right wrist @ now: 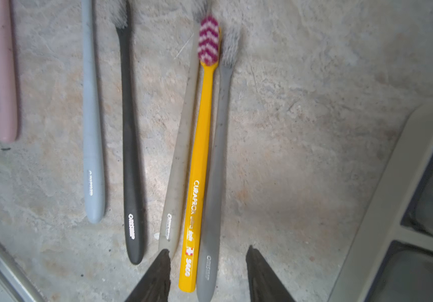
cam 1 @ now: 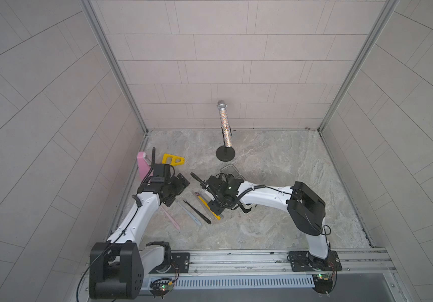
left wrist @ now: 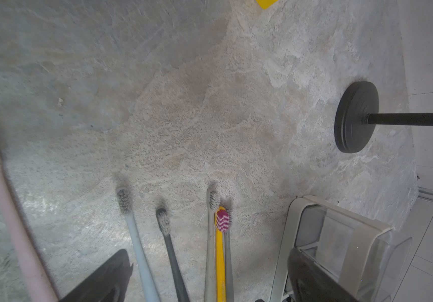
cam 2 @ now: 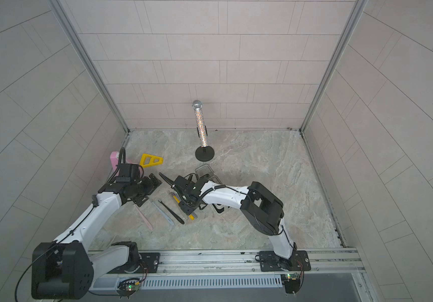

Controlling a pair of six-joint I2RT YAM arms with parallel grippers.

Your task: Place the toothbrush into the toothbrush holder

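Observation:
Several toothbrushes lie flat on the grey surface. In the right wrist view a yellow toothbrush (right wrist: 202,136) with a purple-and-white head rests between a beige-grey toothbrush (right wrist: 178,166) and a grey toothbrush (right wrist: 216,176). To their left are a black toothbrush (right wrist: 128,130), a light blue one (right wrist: 91,120) and a pink one (right wrist: 5,75). My right gripper hovers over the handle ends, fingers apart, nothing held. The compartmented holder (left wrist: 291,236) stands to the right of the brushes, partly hidden by the right arm from above. My left gripper is open and empty, left of the brushes.
A microphone on a round black stand (cam 1: 225,153) stands at the back. At the far left are a yellow frame-shaped object (cam 1: 173,159) and a pink object (cam 1: 143,163). The right half of the surface is clear apart from the arm and the holder.

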